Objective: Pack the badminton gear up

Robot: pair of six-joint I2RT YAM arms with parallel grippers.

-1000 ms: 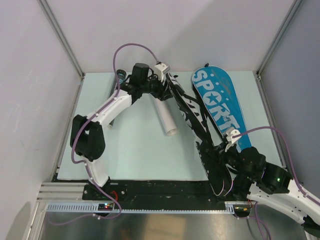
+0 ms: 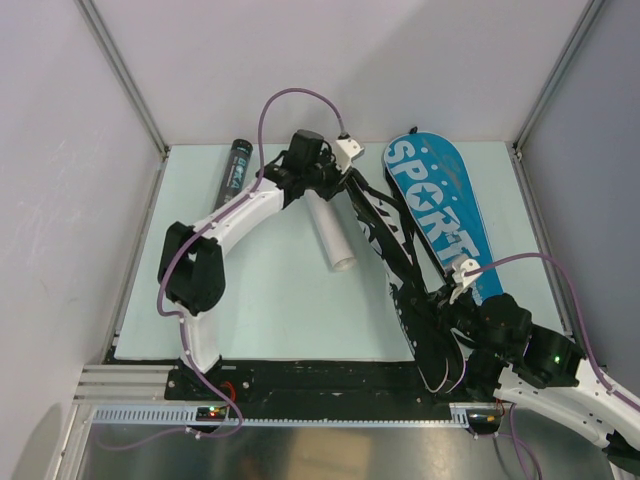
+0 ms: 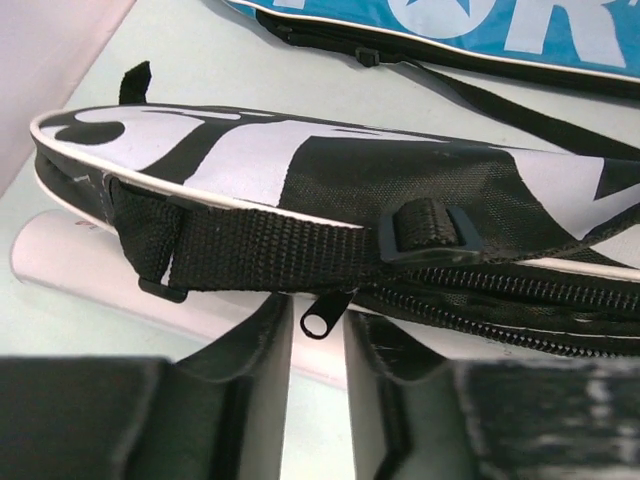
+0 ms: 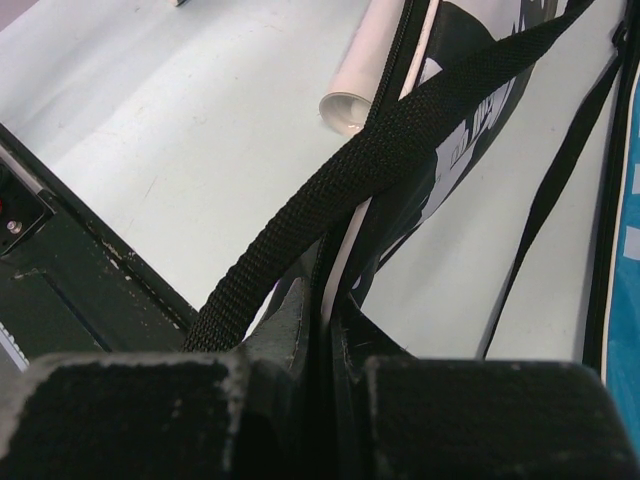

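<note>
A black-and-white racket bag lies slantwise across the middle of the table. Its zipper runs along the near side, and a short black zipper pull with a round pale end sticks out below the strap. My left gripper is partly open at the bag's far end, its fingertips on either side of the pull with gaps visible. At the near end, my right gripper is shut on the bag's black edge with white piping. A blue SPORT bag lies to the right.
A white shuttlecock tube lies left of the racket bag, partly under the left arm. A dark tube stands out at the back left. The table's front left is clear.
The left gripper has moved right along the far end of the racket bag. The right arm and the other items have stayed where they were.
</note>
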